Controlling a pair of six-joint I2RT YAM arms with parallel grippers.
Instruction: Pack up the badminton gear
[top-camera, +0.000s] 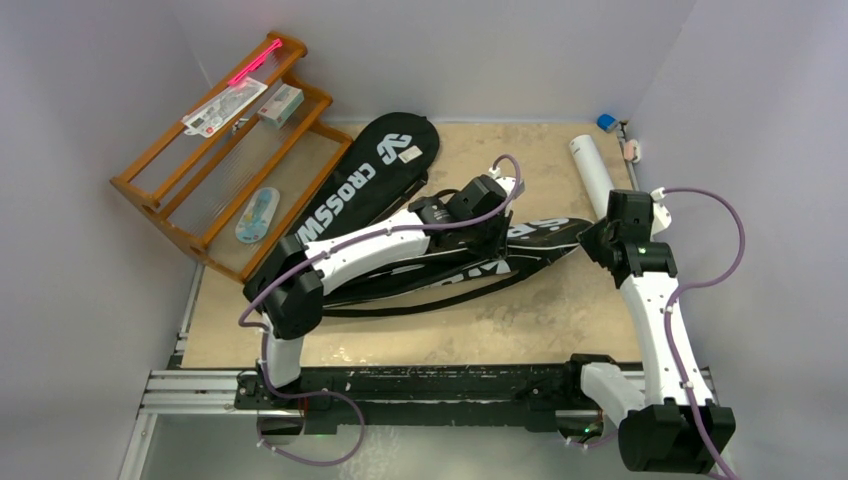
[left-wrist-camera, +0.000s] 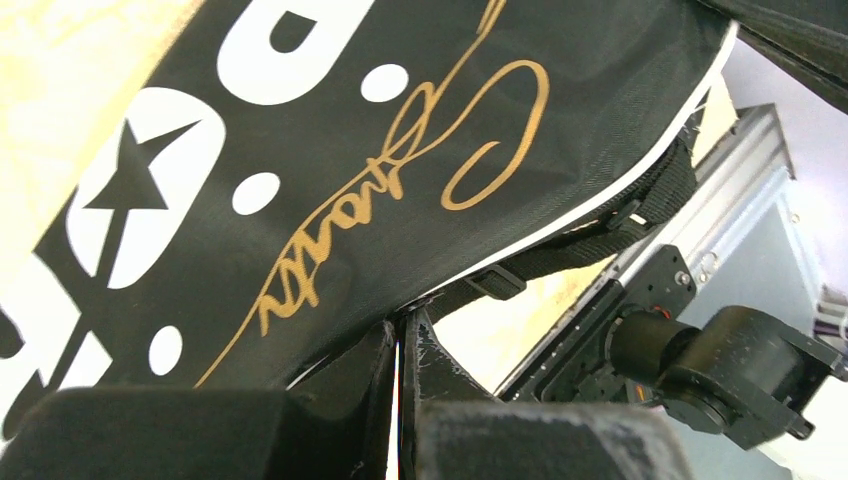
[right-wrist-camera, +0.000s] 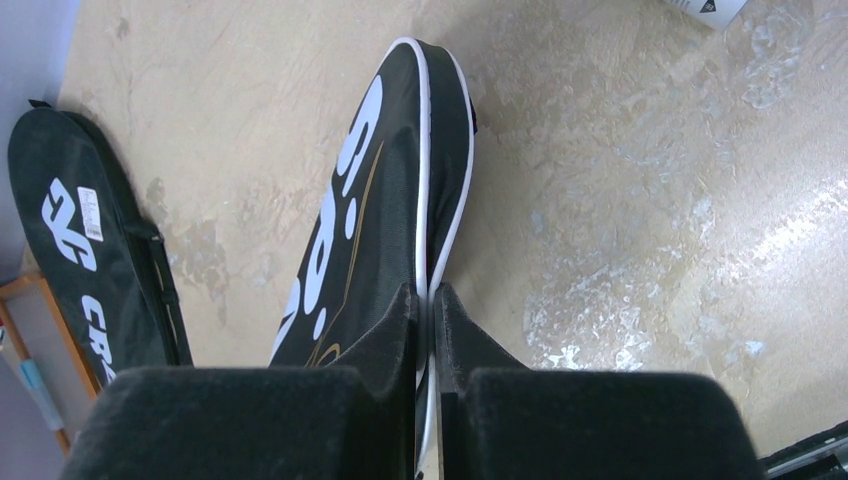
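A long black racket bag (top-camera: 540, 235) with white lettering and piping lies across the middle of the bench. My right gripper is shut on the piped edge of its tapered end. My left gripper is shut at the bag's white-piped edge (left-wrist-camera: 620, 185), farther along; whether anything is between its tips is hard to see, as they are partly hidden by the fabric. A second black bag (top-camera: 370, 170) marked CROSSW lies behind, at the back left, partly under the left arm in the top view.
A wooden rack (top-camera: 215, 230) with small packages stands at the left. A white tube (top-camera: 588, 160) lies at the back right near a small blue item (top-camera: 606, 122). Bare bench (top-camera: 500, 320) shows in front of the bag, with a rail along the front edge.
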